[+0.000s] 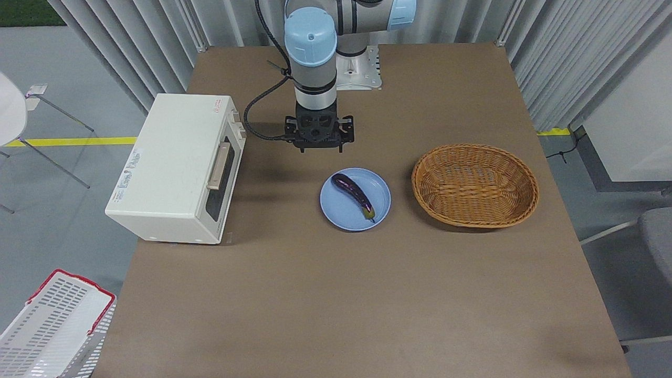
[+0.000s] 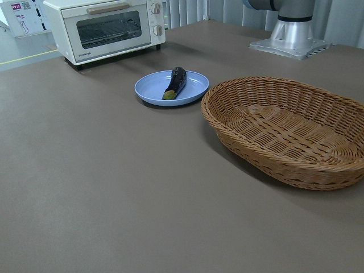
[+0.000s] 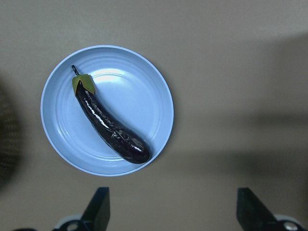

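A dark purple eggplant with a green cap lies on a light blue plate in the middle of the table; both also show in the left view, the eggplant on the plate. In the wrist view the eggplant lies diagonally on the plate. My gripper is open and empty, its two fingers wide apart at the bottom of that view. In the front view the gripper hangs above the table behind the plate.
A woven basket stands right of the plate. A white toaster oven, its door shut, sits at the left. The front part of the table is clear. A cable loops beside the arm.
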